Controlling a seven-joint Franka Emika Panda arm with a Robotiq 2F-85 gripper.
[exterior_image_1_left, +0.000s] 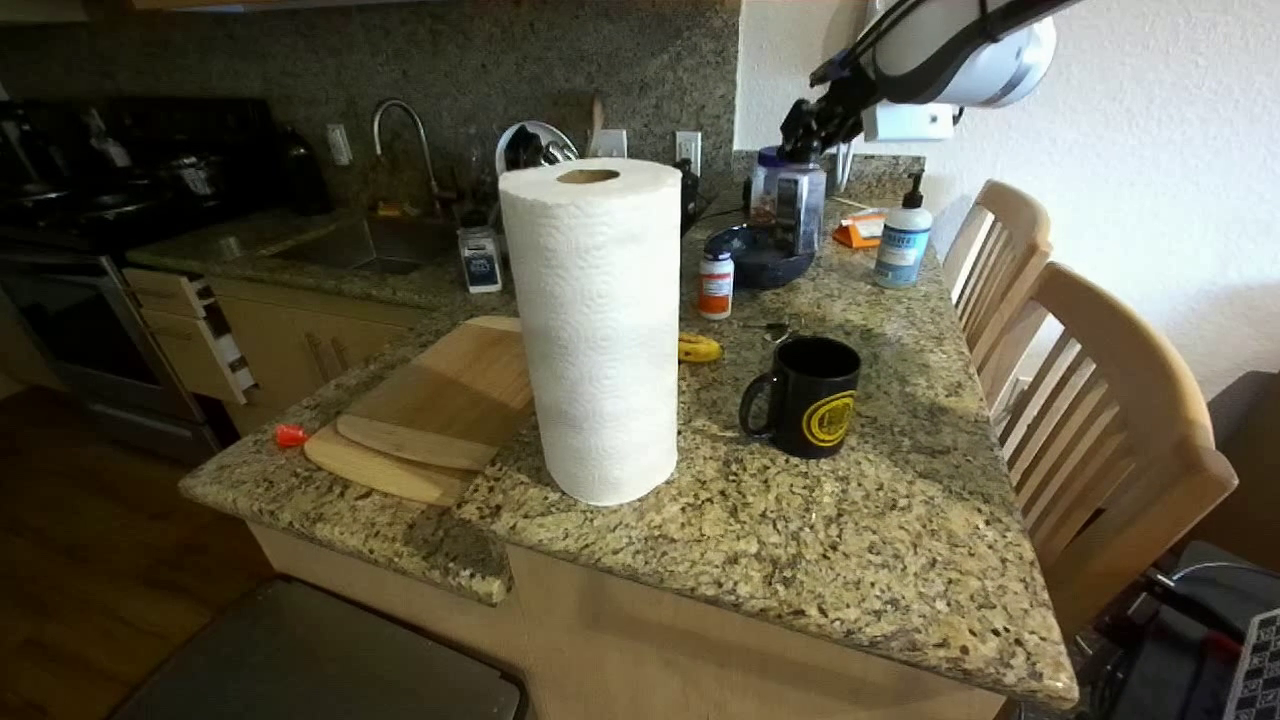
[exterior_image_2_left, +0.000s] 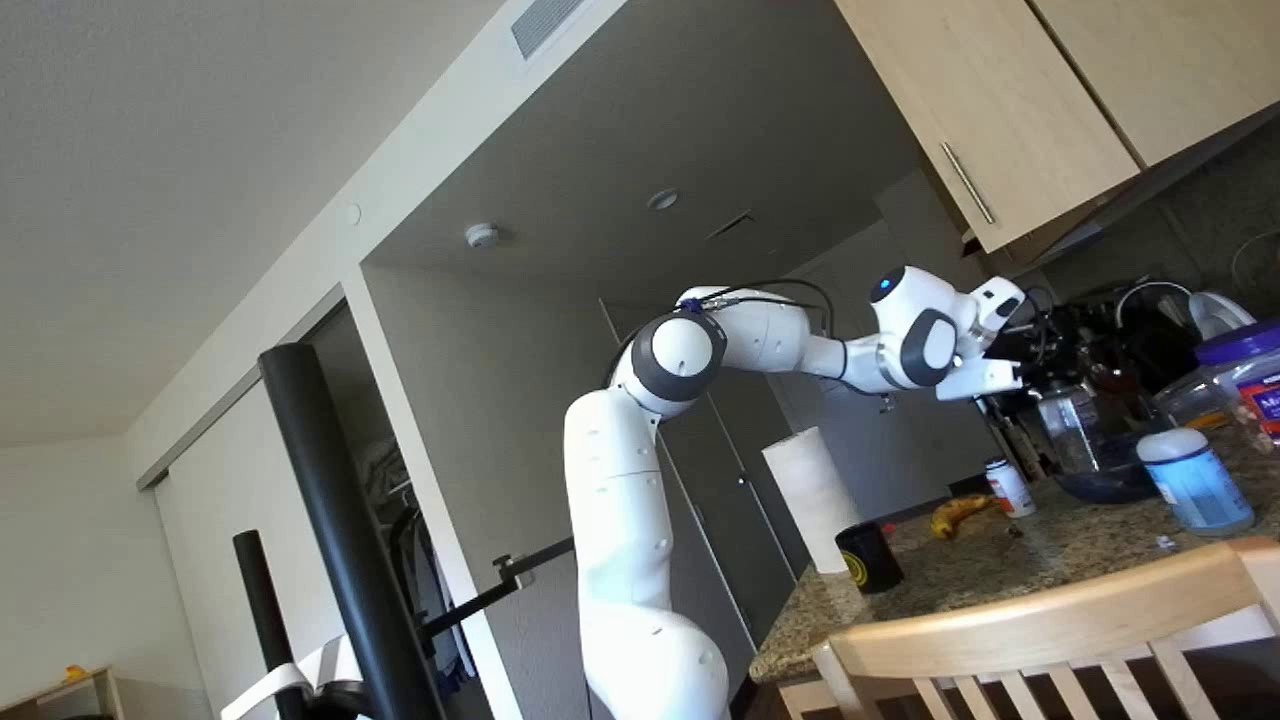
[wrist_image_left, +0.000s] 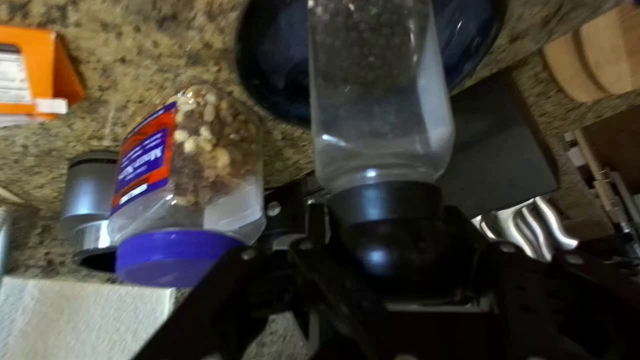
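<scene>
My gripper (exterior_image_1_left: 801, 142) is shut on a clear bottle (exterior_image_1_left: 806, 206) by its black cap (wrist_image_left: 387, 201). The bottle hangs upright with its base at the dark blue bowl (exterior_image_1_left: 746, 266); whether it touches the bowl cannot be told. In the wrist view the bottle (wrist_image_left: 378, 126) covers the middle of the bowl (wrist_image_left: 273, 66), and dark contents show toward its far end. Exterior view 2 has the bottle (exterior_image_2_left: 1068, 426) below the hand, near the counter. My fingers are dark and blurred around the cap.
Close beside the bottle stands a purple-lidded nut jar (wrist_image_left: 186, 186). A white pill bottle (exterior_image_1_left: 715, 288), an orange packet (exterior_image_1_left: 859, 228) and a soap pump (exterior_image_1_left: 903, 246) surround the bowl. Nearer are a black mug (exterior_image_1_left: 813, 396) and a paper towel roll (exterior_image_1_left: 600, 348).
</scene>
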